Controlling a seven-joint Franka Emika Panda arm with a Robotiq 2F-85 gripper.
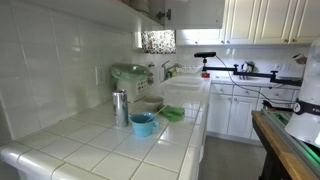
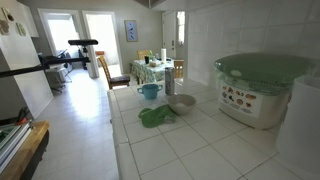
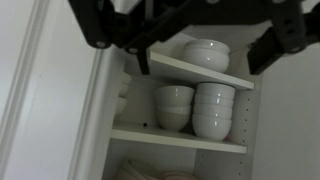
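Observation:
In the wrist view my gripper is open, its dark fingers set wide apart at the top, with nothing seen between them. Past it is a cupboard shelf holding a stack of white cups or bowls. Left of that stack stands a shorter one of wider bowls. A white bowl sits on the shelf above. The gripper shows in neither exterior view.
A pale door panel fills the wrist view's left side. On the tiled counter stand a blue cup, a silver canister, a green cloth, a bowl and a lidded bin. The counter's front is clear.

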